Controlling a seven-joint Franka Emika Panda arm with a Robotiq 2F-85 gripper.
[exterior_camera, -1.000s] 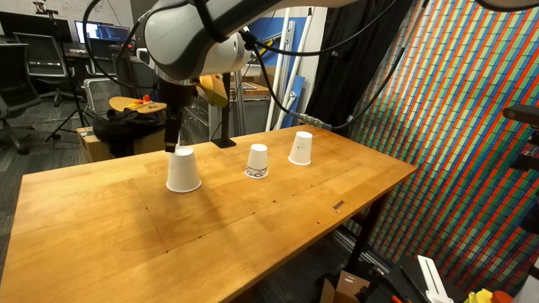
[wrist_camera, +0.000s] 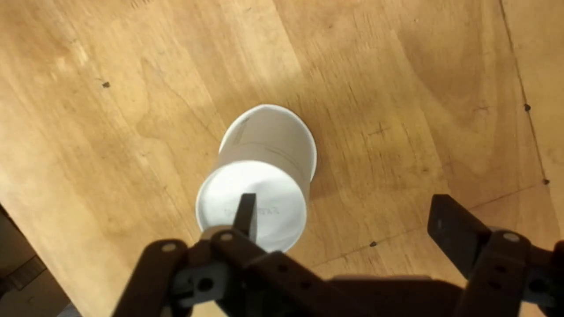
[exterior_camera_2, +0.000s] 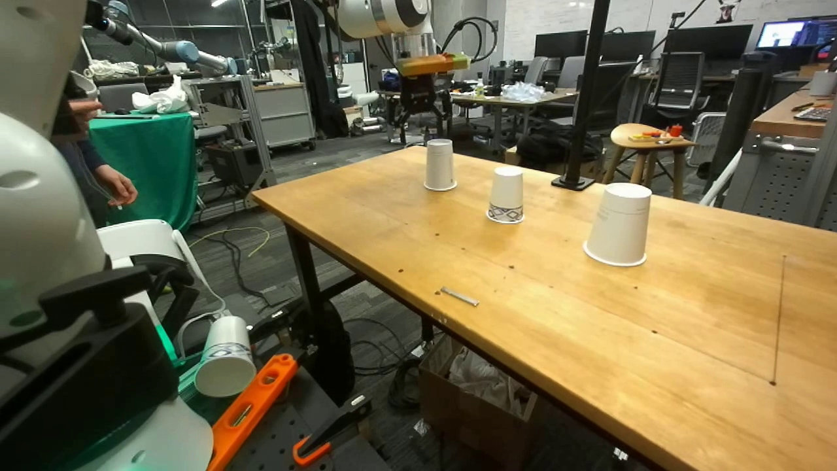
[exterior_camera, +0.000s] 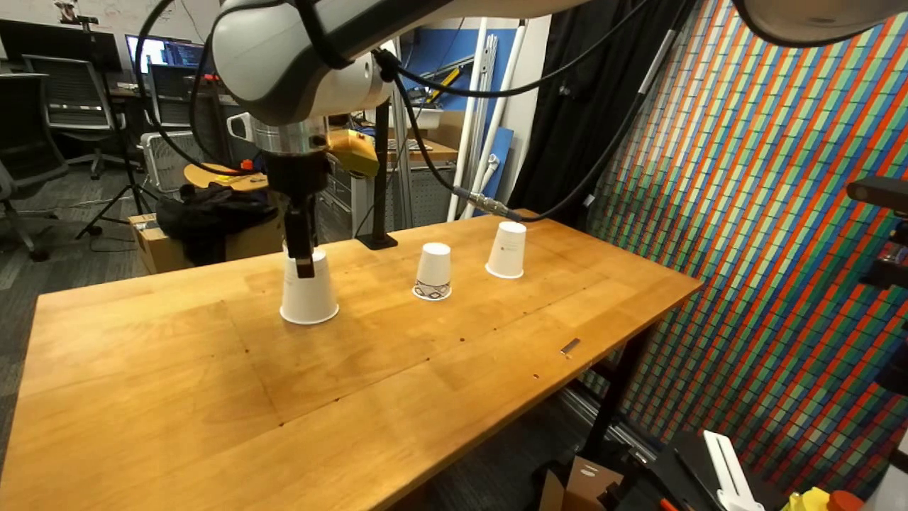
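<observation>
Three white paper cups stand upside down on the wooden table. At the left in exterior view 1 is a plain cup [exterior_camera: 310,294], with my gripper [exterior_camera: 301,265] close over it. In the wrist view my gripper is open wide, with bare table between its fingertips. Its left finger [wrist_camera: 246,214] overlaps the base of the cup [wrist_camera: 277,224]; the right finger is well to the right of it. Whether the left finger touches the cup, I cannot tell. A smaller patterned cup [exterior_camera: 432,274] is in the middle, and another plain cup [exterior_camera: 506,250] at the right.
A black post [exterior_camera_2: 579,133] rises from the table's back edge. A small metal strip [exterior_camera_2: 459,296] lies near the front edge. The table's [exterior_camera: 170,409] front left is clear. Off the table, another patterned cup [exterior_camera_2: 225,361] lies tilted near an orange level [exterior_camera_2: 255,408].
In exterior view 1 the arm's wrist has shifted left, while the finger has swung to the right and lower, now in front of the left cup's top. The cups have not moved.
</observation>
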